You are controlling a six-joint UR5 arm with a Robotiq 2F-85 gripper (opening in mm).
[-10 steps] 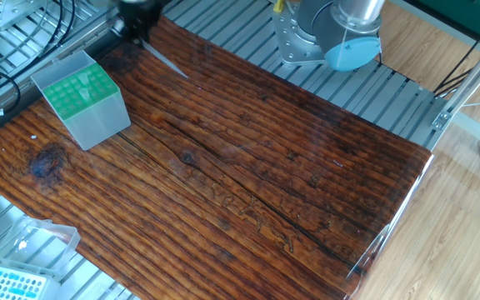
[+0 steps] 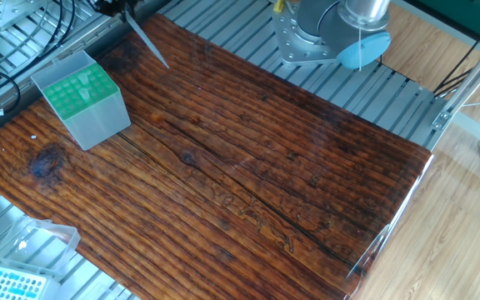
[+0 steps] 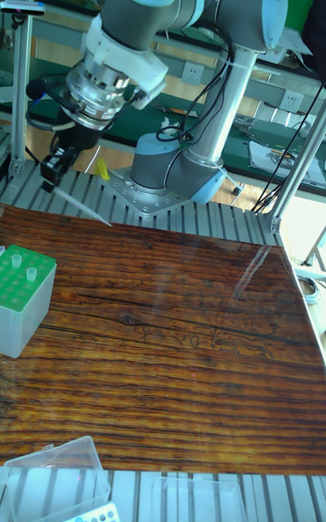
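Observation:
A long, pale, pointed pipette tip (image 2: 147, 41) slants down from my gripper (image 2: 122, 8) at the top edge of exterior view 2. In exterior view 3 the black gripper (image 3: 52, 174) is shut on the thick end of this tip (image 3: 83, 207), and its point hangs free to the right. Both stay above the table's far left edge, apart from the box. The frosted tip box (image 2: 98, 125) with a green perforated top (image 2: 69, 93) stands at the table's left, with a pair of translucent tips (image 3: 31, 273) upright in it.
The glossy brown wooden table (image 2: 248, 167) is bare across its middle and right. Near its front left corner lie a clear plastic lid (image 2: 44, 242) and a white rack with blue spots (image 2: 11, 283). The robot's base (image 3: 154, 195) stands behind the table.
In exterior view 2 my gripper has moved up and left toward the frame's top edge, carrying the pointed tip with it. The box and the lid have stayed put.

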